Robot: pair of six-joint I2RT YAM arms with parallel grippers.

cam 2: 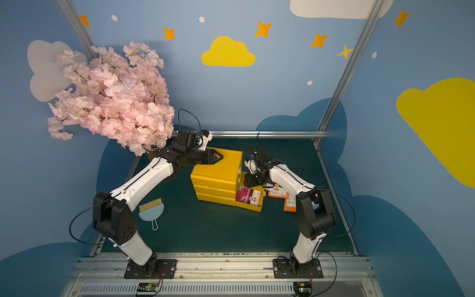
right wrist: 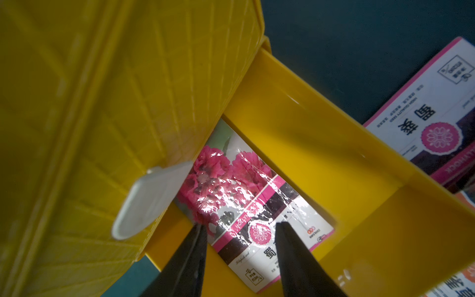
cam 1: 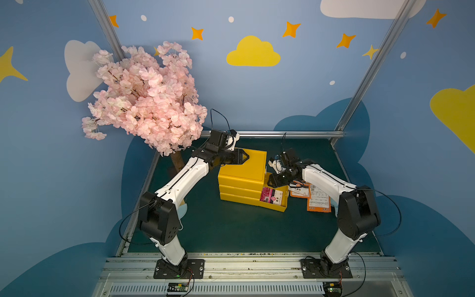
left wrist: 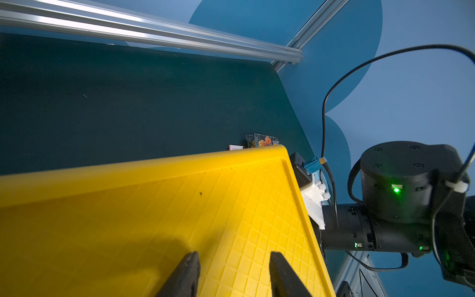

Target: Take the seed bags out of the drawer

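Note:
The yellow drawer unit (cam 1: pixel 241 172) has its lowest drawer pulled out to the right (cam 2: pixel 254 208), holding a seed bag with pink flowers (right wrist: pixel 232 188). My right gripper hangs open over that drawer, its fingers above the bag with nothing clearly held. My left gripper is open over the unit's yellow top, with nothing between its fingers. More seed bags (cam 1: pixel 319 200) lie on the table to the right of the drawer, partly under my right arm.
A pink blossom tree (cam 1: pixel 143 99) stands at the back left. A blue dustpan with brush (cam 2: pixel 151 212) lies at the left. The front of the green mat is clear.

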